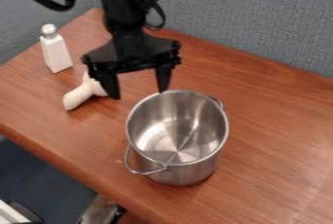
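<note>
The black gripper [136,80] stands open above the wooden table, its fingers pointing down between a pale mushroom-like object and a steel pot. The pale object [81,95] lies on its side at the left, partly behind the gripper. The pot [178,137] stands front and centre with its wire handles at the sides, and looks empty. A white bottle [56,51] stands upright at the back left.
The wooden table [271,130] is clear to the right of the pot and behind it. A grey padded wall [247,14] runs along the back. The table's front left edge drops to a dark floor.
</note>
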